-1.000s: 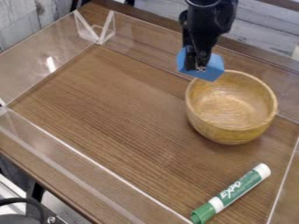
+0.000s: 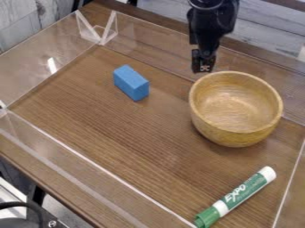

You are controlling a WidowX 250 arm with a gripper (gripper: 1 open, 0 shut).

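Note:
My gripper (image 2: 205, 62) hangs at the top centre of the camera view, open and empty, above and behind the tan bowl (image 2: 234, 109). A blue block (image 2: 130, 82) lies on the wooden table (image 2: 119, 156) left of the bowl, apart from it. A green and white Expo marker (image 2: 234, 196) lies at the front right.
Clear plastic pieces (image 2: 95, 27) stand at the back left, along with a clear wall at the left edge. The middle and front left of the table are bare.
The blue block, earlier at my gripper over the bowl's back rim, now lies on the table to the left. My gripper is at about the same height and now empty.

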